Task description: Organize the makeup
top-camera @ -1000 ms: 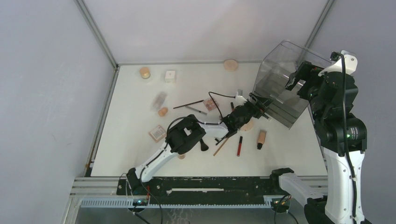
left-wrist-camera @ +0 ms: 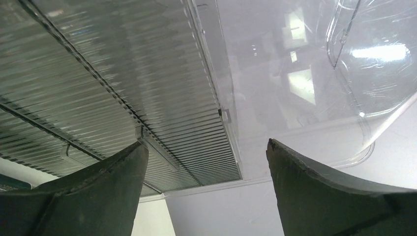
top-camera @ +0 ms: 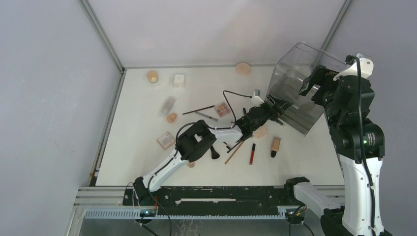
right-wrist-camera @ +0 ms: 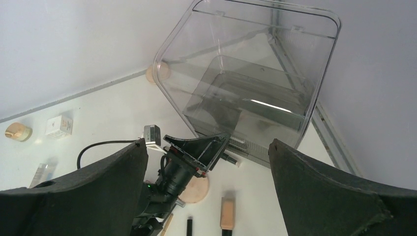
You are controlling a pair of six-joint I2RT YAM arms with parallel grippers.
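A clear plastic organizer [top-camera: 290,83] [right-wrist-camera: 260,103] with compartments stands at the back right of the white table. My left gripper [top-camera: 280,107] is open at its front side; ridged clear plastic fills the left wrist view, with nothing held. My right gripper [top-camera: 312,83] is open, raised over the organizer, with empty space between its fingers. Makeup lies loose on the table: a foundation tube [top-camera: 275,146], a red lip tube [top-camera: 252,154], a palette [top-camera: 222,109], a compact [top-camera: 165,140], a brush [top-camera: 215,153] and pencils [top-camera: 198,110].
A cream jar [top-camera: 152,76], white box [top-camera: 179,80] and round compact [top-camera: 243,69] sit along the back. The left part of the table is mostly clear. Walls and metal rails [top-camera: 101,34] border the table; my left arm spans its middle.
My left gripper has edged slightly up and right at the organizer, and my right arm has shifted slightly left. The objects on the table have not moved.
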